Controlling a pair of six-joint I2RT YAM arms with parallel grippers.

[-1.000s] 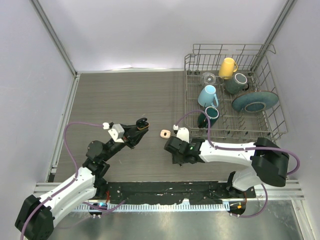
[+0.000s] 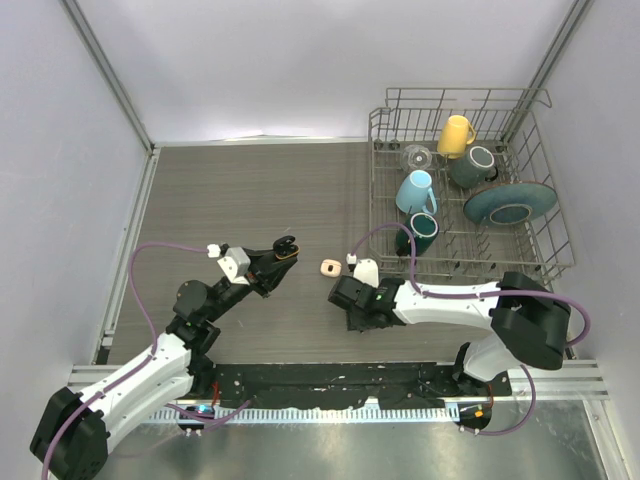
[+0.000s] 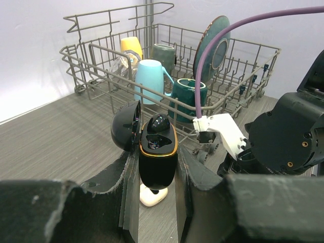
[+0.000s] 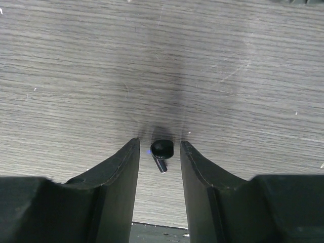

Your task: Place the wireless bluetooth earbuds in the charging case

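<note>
My left gripper is shut on the black charging case (image 3: 158,169), which has a gold rim and its lid (image 3: 124,127) standing open. In the case's opening sits a glossy black rounded piece (image 3: 160,122), likely an earbud, with a hollow in front of it. The case is held up off the table, left of centre in the top view. Over the table, my right gripper is open, its fingertips either side of a small black earbud (image 4: 162,149). Gaps show on both sides of that earbud, which lies on the wood with its stem toward the front edge.
A white and tan object (image 2: 330,268) lies on the table between the two grippers. The dish rack (image 2: 385,240) with mugs and a plate fills the back right. Bare wood (image 2: 250,190) lies open at the back left. Purple cables loop along both arms.
The right arm's elbow and its purple cable have shifted slightly, while its gripper stays low over almost the same spot. The left arm and the case look unmoved.
</note>
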